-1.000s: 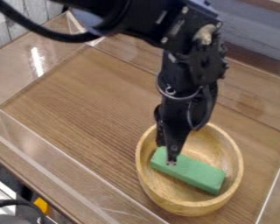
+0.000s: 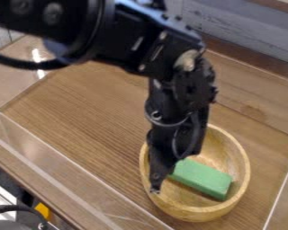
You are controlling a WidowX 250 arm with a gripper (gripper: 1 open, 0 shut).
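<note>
A tan round bowl [image 2: 187, 205] sits at the lower right of the board, holding a green rectangular block [image 2: 204, 179]. My black gripper [image 2: 161, 169] reaches down over the bowl's left part, its tips at the block's left. It looks shut; I cannot see anything held between its fingers, and the arm hides part of the block and bowl.
The wooden board [image 2: 68, 126] is clear on the left and at the back. A raised edge runs along the back right. Cables and a small yellow object lie off the board at the lower left.
The gripper has moved slightly left and down, from over the block toward the bowl's left side. The block shows less of its left end than a second ago.
</note>
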